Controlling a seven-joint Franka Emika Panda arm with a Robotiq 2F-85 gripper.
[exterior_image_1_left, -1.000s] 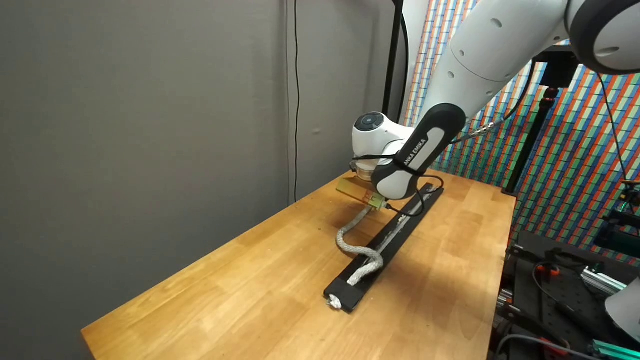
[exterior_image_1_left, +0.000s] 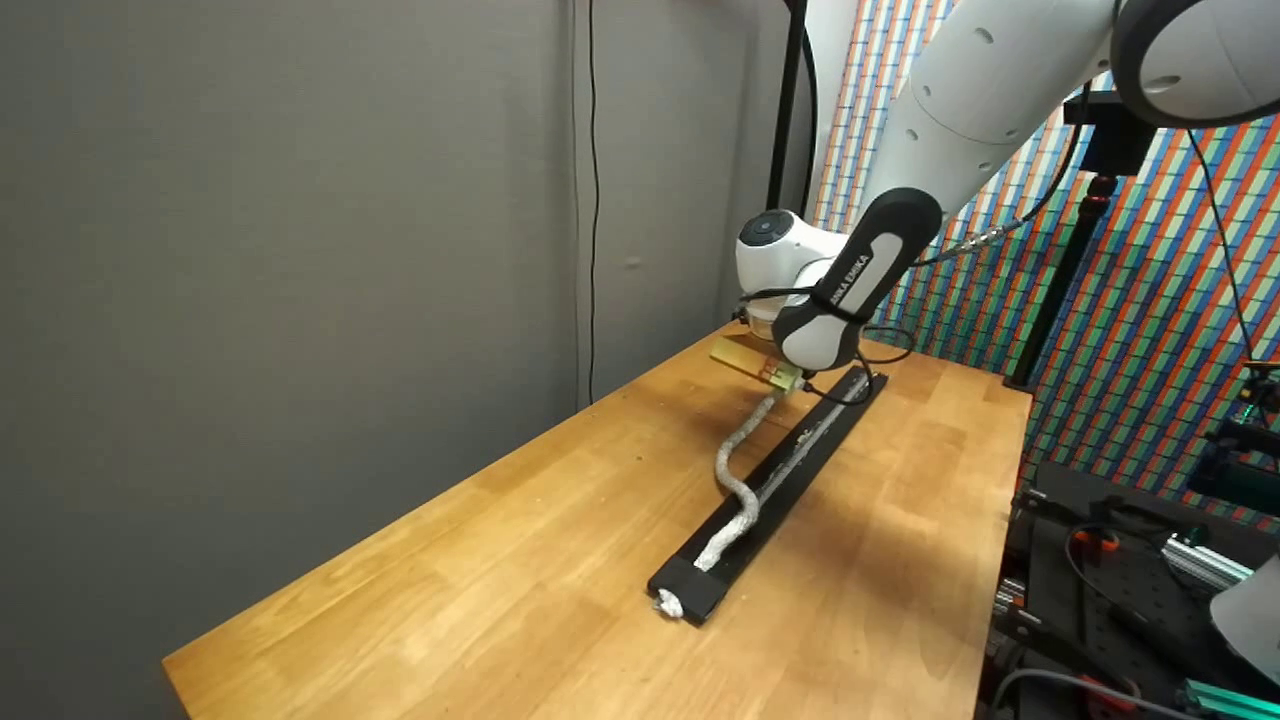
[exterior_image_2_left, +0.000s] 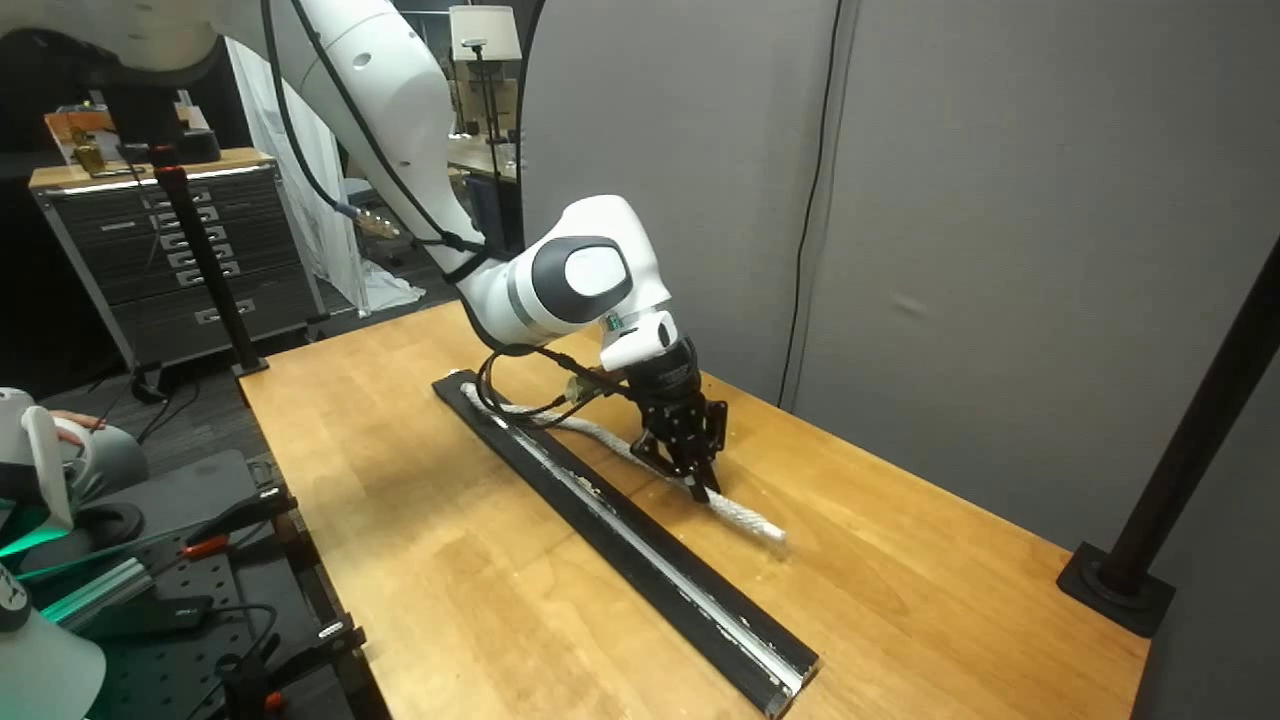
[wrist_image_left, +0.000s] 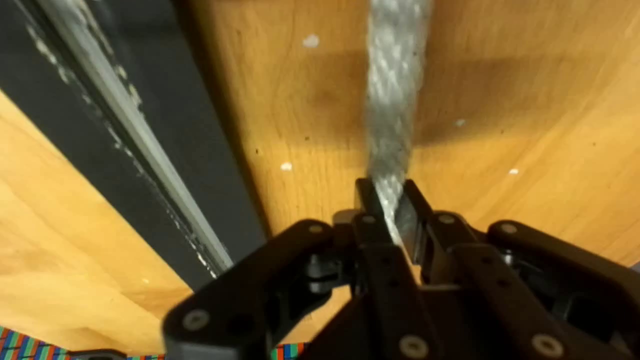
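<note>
A grey-white braided rope (exterior_image_1_left: 729, 478) is fixed at one end to a black channel board (exterior_image_1_left: 792, 492), then bends off it toward my gripper. In the wrist view my gripper is shut on the rope (wrist_image_left: 393, 90), which passes between the two fingers. Exterior view 2 shows my gripper (exterior_image_2_left: 703, 490) low over the table beside the board (exterior_image_2_left: 624, 546), with a short free rope end (exterior_image_2_left: 750, 520) sticking out past the fingertips. The metal-lined groove (wrist_image_left: 144, 132) runs bare to the left of the rope in the wrist view.
The wooden table (exterior_image_2_left: 960, 576) is clear around the board. A grey wall (exterior_image_2_left: 1020, 300) borders its back edge, and a black stand (exterior_image_2_left: 1116, 588) rises at the right corner. Dark cables hang in loops from the arm near the board.
My arm has moved away from the board's fixed rope end, toward its far end. The held rope has been drawn along, and its bend is straighter now. The board has stayed put.
</note>
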